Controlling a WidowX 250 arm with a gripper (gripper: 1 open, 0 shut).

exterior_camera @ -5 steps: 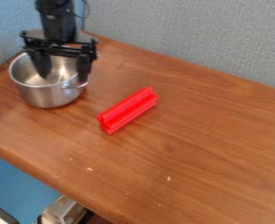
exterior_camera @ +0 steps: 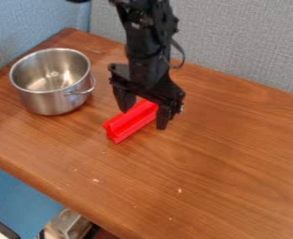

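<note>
My black gripper [exterior_camera: 144,101] hangs open over a red, elongated block [exterior_camera: 124,127] that lies diagonally on the wooden table. The gripper's body hides the upper right part of the block, with its fingers on either side of that end; whether they touch it I cannot tell. A steel pot [exterior_camera: 49,90] with side handles stands upright to the left of the block.
The wooden table [exterior_camera: 212,177] is clear on the right and toward the front. Grey padded walls bound it at the back. A blue area and some metal hardware sit at the lower left, off the table's edge.
My gripper has moved right, away from above the steel pot, and down over the red block. The pot and the block look unmoved.
</note>
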